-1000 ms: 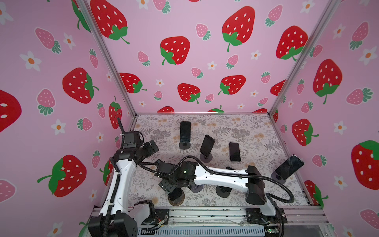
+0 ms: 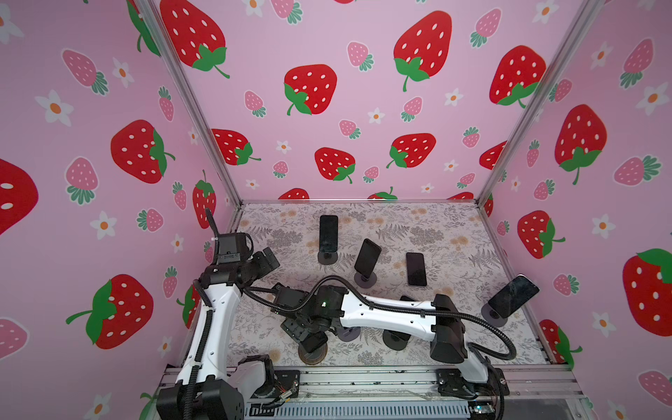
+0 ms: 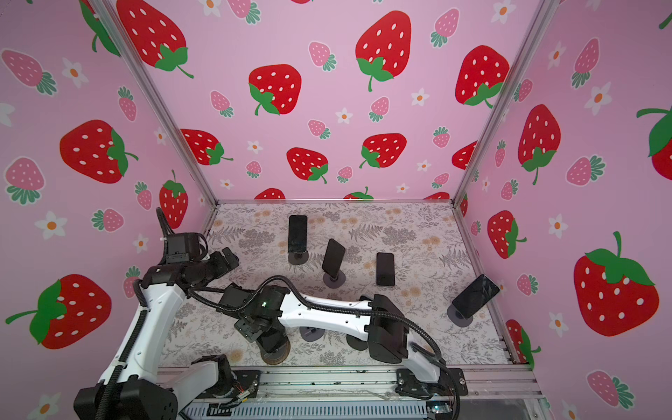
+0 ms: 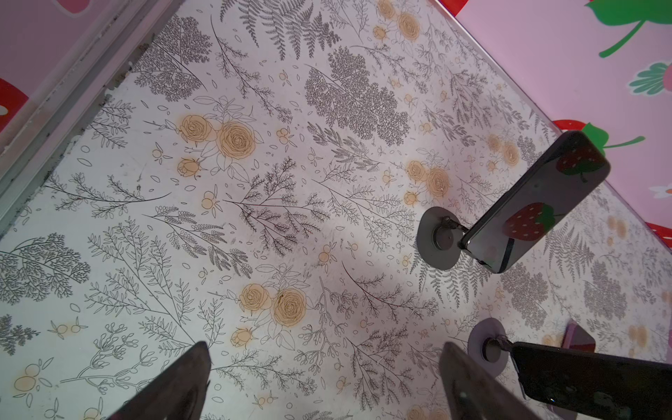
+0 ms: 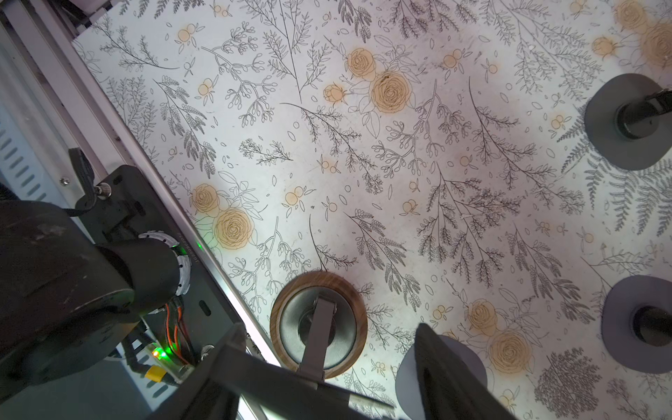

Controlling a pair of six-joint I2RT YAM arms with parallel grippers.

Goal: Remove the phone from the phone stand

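Note:
At the front left of the table, a dark phone is at a round stand with a wood-rimmed base. My right gripper reaches down there, its blurred fingers on either side of the phone's dark edge, shut on the phone. The stand's metal arm runs up to the phone, and whether they still touch I cannot tell. My left gripper is open and empty above bare table at the left, its fingers wide apart.
Other phones on stands are at the back, in the middle and at the right. One phone lies flat. An empty grey stand base sits close to the right gripper. Left-side table is clear.
My right arm has shifted slightly left over the wood-rimmed stand, and the dark phone shows a little differently at the gripper. The left arm has moved slightly left.

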